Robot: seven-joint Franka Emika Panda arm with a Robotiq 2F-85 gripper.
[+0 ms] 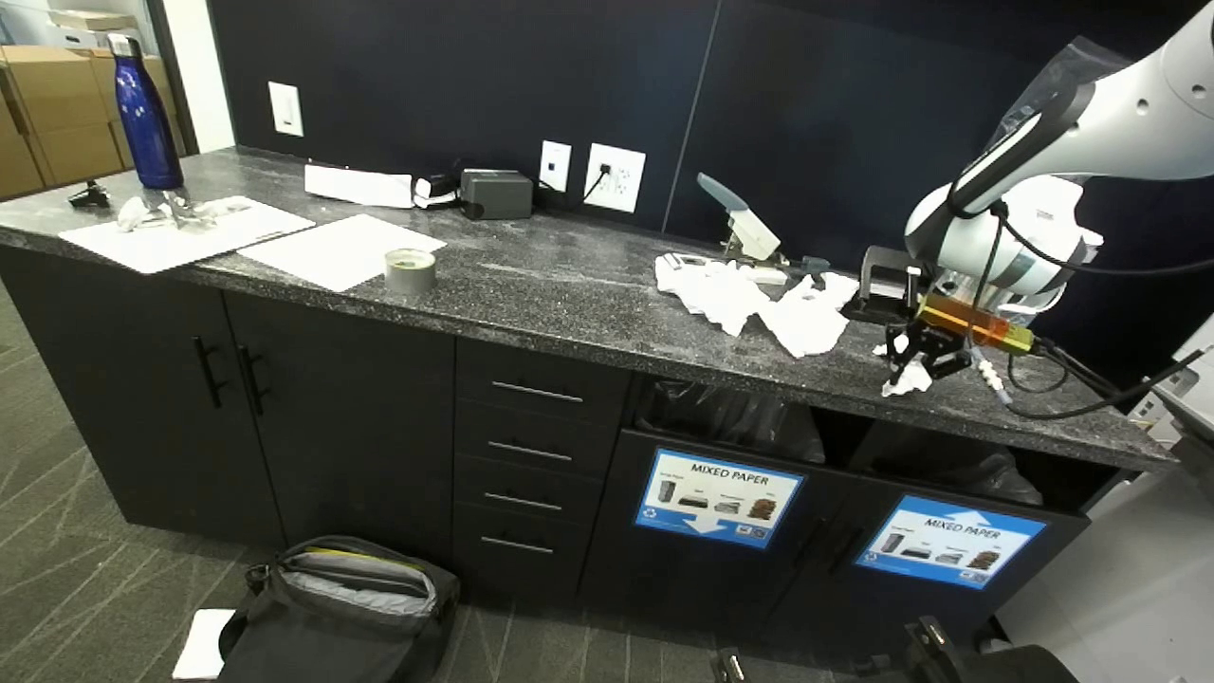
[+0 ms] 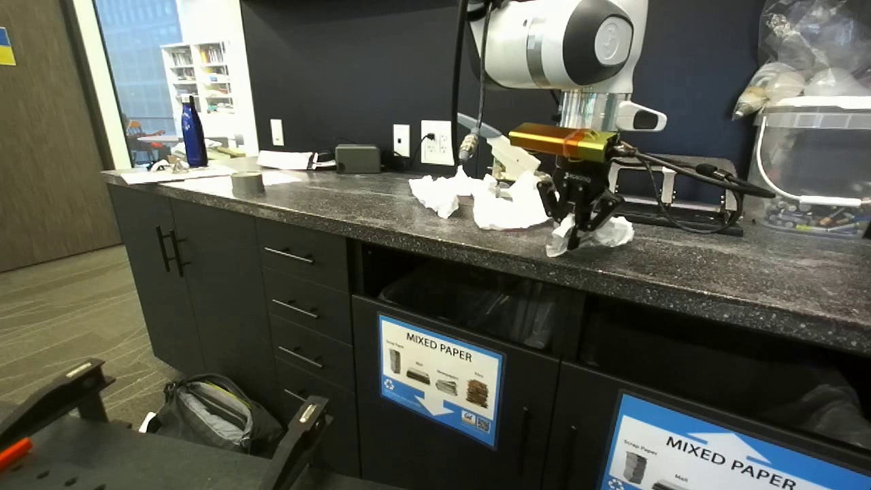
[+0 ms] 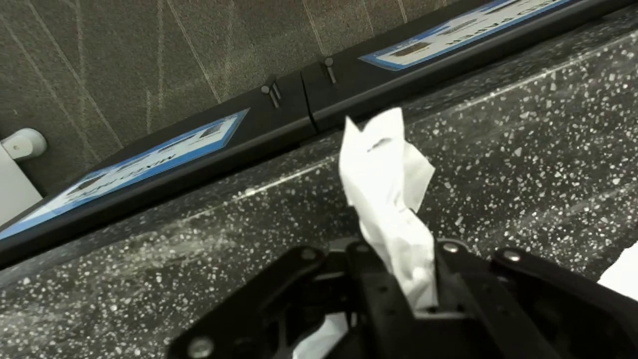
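A crumpled white paper (image 3: 392,191) is pinched between the fingers of my gripper, its front end sticking out past them in the wrist view. In exterior view 2 my gripper (image 2: 576,233) is low over the countertop, shut on the paper, and more of the white paper (image 2: 612,233) spreads behind the fingers. From exterior view 1 the gripper (image 1: 916,370) hides part of the same paper (image 1: 907,381). Whether the paper still touches the counter is hard to tell.
More crumpled paper (image 1: 805,317) lies left of the gripper, near a stapler-like tool (image 1: 751,233). Below the counter edge are open bins (image 1: 728,419) marked mixed paper. A tape roll (image 1: 410,271) and blue bottle (image 1: 146,119) stand farther left. Mid-counter is mostly clear.
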